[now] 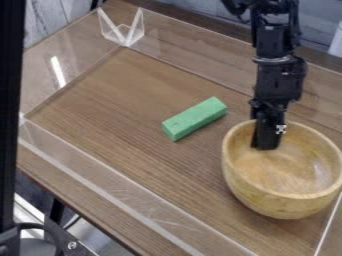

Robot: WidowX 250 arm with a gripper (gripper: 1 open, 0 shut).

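A wooden bowl (pixel 281 178) sits upright at the right of the table. My black gripper (pixel 266 132) reaches down from the top right to the bowl's back-left rim and is shut on it; the fingertips are partly hard to make out against the dark arm. A green block (pixel 194 118) lies on the table to the left of the bowl, apart from it.
A clear plastic wedge-shaped holder (pixel 122 31) stands at the back left. Apart from the green block and the clear holder, the middle and left of the wooden table (pixel 107 110) are bare. Dark cables and equipment show at the lower left edge.
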